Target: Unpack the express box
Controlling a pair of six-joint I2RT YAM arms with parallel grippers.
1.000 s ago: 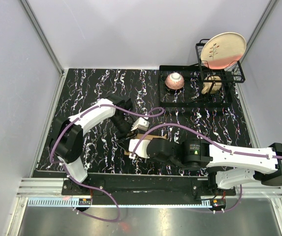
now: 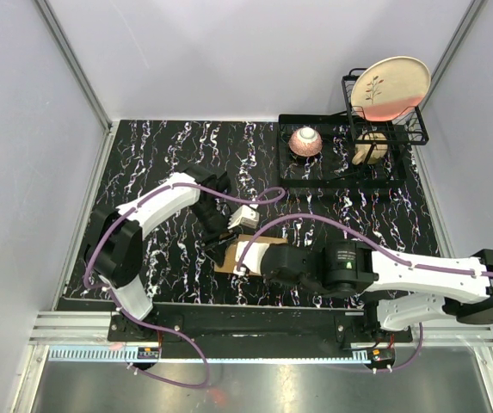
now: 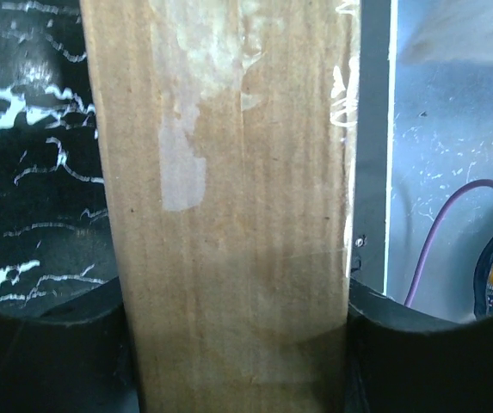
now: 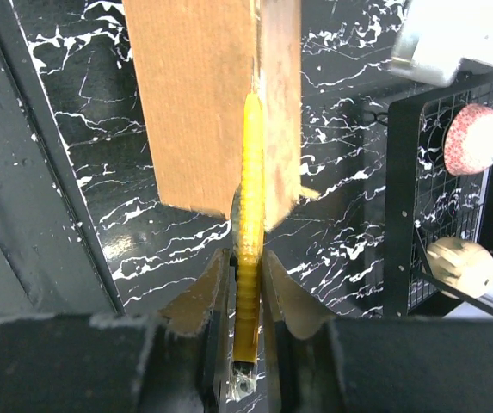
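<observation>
The brown cardboard express box [image 3: 242,232] fills the middle of the left wrist view, with worn clear tape on its face. My left gripper is shut on it, one finger against each side. From above, part of the box [image 2: 227,261] shows between the two arms. My right gripper is shut on a slim yellow cutter knife [image 4: 251,185]. The knife points along the box's edge [image 4: 280,129], its front end overlapping the edge in that view. How deep the blade sits there cannot be seen.
A black dish rack [image 2: 291,182] at the back right holds a pink bowl [image 2: 305,142], a plate [image 2: 390,89] and a cream-coloured piece. Dark marbled counter lies free at the back left [image 2: 160,146]. Purple cables run along both arms.
My right gripper has slid a little to the right. The left arm looks almost still.
</observation>
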